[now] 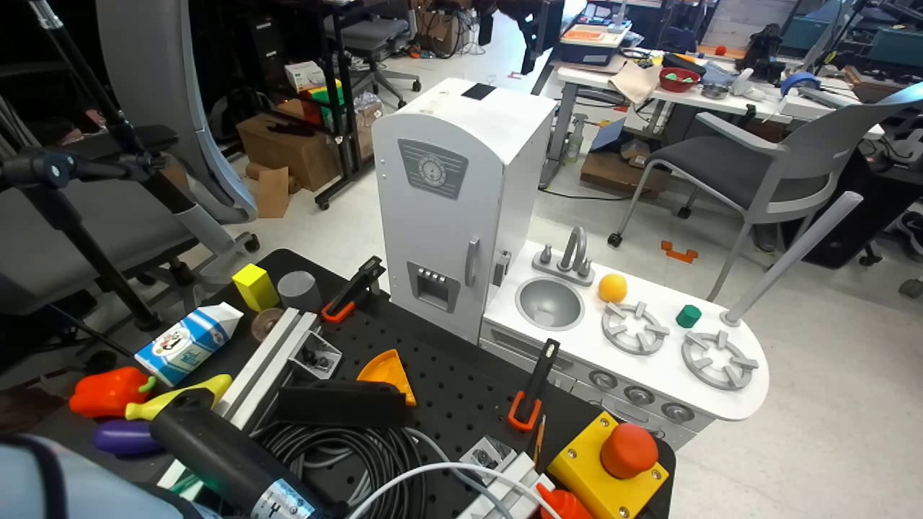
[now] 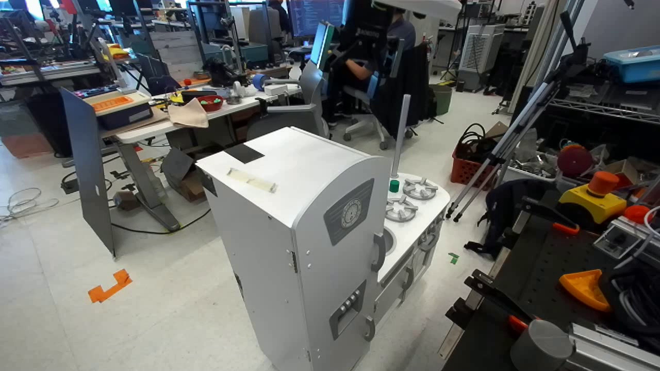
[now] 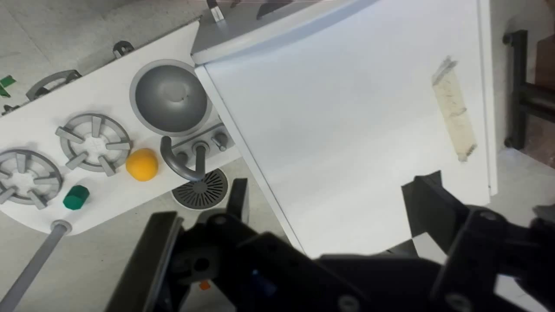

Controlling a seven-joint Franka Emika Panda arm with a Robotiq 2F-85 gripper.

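My gripper is open in the wrist view, its dark fingers (image 3: 238,200) wide apart and nothing held between them. Below it lies the white top of the toy fridge (image 3: 333,114). At the upper edge of exterior view 1, the black gripper (image 1: 508,53) hangs above and behind the fridge (image 1: 441,216). On the toy kitchen counter, a yellow-orange ball-like fruit (image 3: 142,164) rests between the faucet (image 3: 182,161) and a burner (image 3: 94,142). A small green piece (image 3: 76,197) sits beside the other burner. The grey sink (image 3: 170,97) looks empty.
A tall grey post (image 1: 794,258) rises from the counter's far end. The black pegboard table (image 1: 458,380) in front carries a milk carton (image 1: 190,343), a red pepper (image 1: 111,392), clamps, cables and a red stop button (image 1: 629,450). Fridge door and cabinets are closed.
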